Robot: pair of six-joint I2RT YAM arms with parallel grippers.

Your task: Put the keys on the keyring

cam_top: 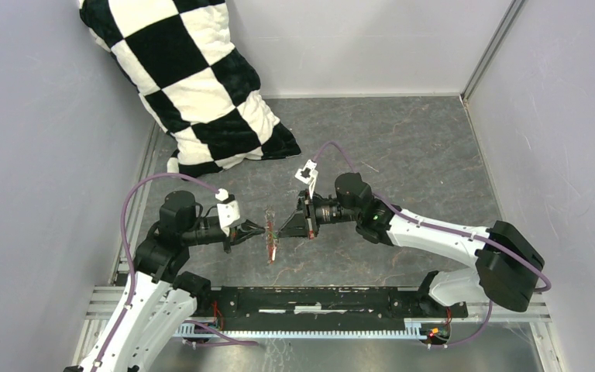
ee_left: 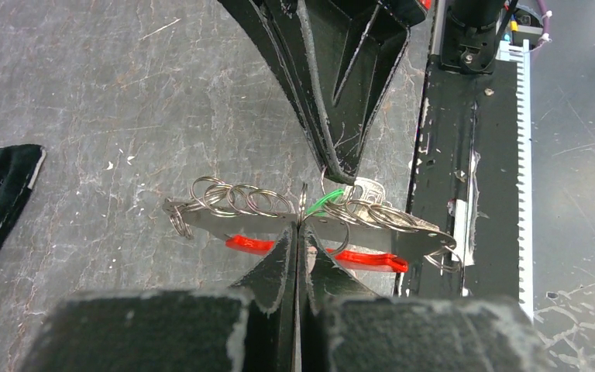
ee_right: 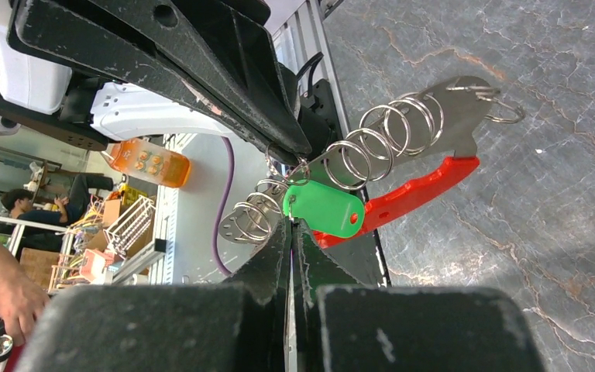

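Note:
The keyring is a grey metal strip (ee_left: 240,223) with a red handle (ee_right: 418,194) and several wire rings (ee_right: 391,128); it hangs between both grippers. From the left, my left gripper is shut, a thin ring (ee_left: 303,198) edge-on between its tips. My right gripper is shut at the strip's other side, with a thin metal piece at its tips. Beside those tips is a green tag; in the left wrist view a silver key (ee_left: 369,190) shows there, overlapping the rings. Whether any ring passes through the tag's hole I cannot tell.
A black-and-white checkered cushion (cam_top: 194,85) leans at the back left. Grey floor (cam_top: 410,147) is bare at the back and right. A dark rail (cam_top: 310,298) runs along the front edge, and pale walls enclose both sides.

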